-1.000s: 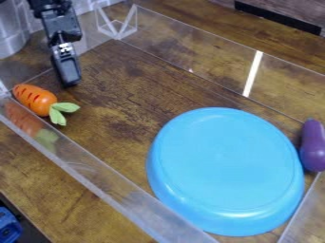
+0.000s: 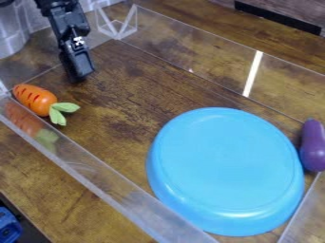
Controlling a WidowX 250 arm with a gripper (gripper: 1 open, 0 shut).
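Note:
The black gripper [image 2: 76, 59] hangs at the upper left, above the wooden floor of a clear-walled tray, a little behind an orange toy carrot [image 2: 34, 99] with green leaves. Whether its fingers are open or shut is unclear from this view. A large light blue upturned bowl or plate [image 2: 222, 163] lies at the lower right, and a purple toy eggplant [image 2: 313, 145] lies beside it at the right edge.
Clear plastic walls [image 2: 118, 192] border the area. The middle and upper middle of the wooden floor are bare. A blue object [image 2: 7, 226] sits outside the wall at the lower left.
The gripper has shifted slightly to the right. The carrot, blue dish and eggplant have not moved.

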